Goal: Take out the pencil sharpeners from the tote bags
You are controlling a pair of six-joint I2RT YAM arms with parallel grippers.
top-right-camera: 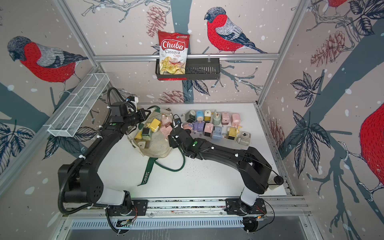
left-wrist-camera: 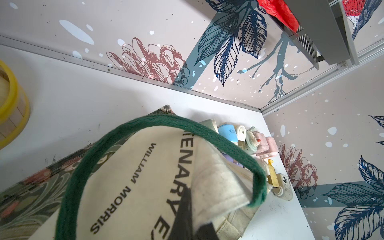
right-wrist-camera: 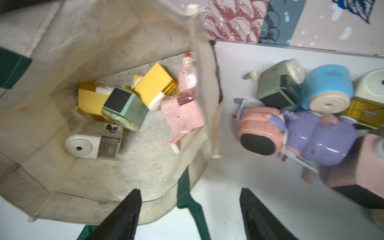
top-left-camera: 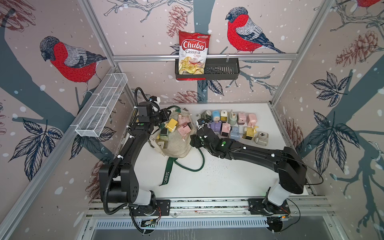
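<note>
A cream tote bag (right-wrist-camera: 128, 172) with green straps lies open at the left of the table, holding several sharpeners, among them a yellow one (right-wrist-camera: 154, 84), a pink one (right-wrist-camera: 182, 114), a green one (right-wrist-camera: 124, 108) and a white one (right-wrist-camera: 90, 142). My left gripper (top-left-camera: 166, 114) is shut at the bag's raised back edge; cloth and strap fill its wrist view. My right gripper (top-left-camera: 193, 140) is at the bag's right edge; its two fingertips stand apart in the right wrist view, with the green strap seen between them.
Outside the bag, a cluster of sharpeners (right-wrist-camera: 328, 140) covers the back right of the table (top-left-camera: 224, 172). The front right has a jar with a dark lid. A black shelf (top-left-camera: 226, 68) with chips hangs on the back wall; a wire basket (top-left-camera: 100, 106) is at left.
</note>
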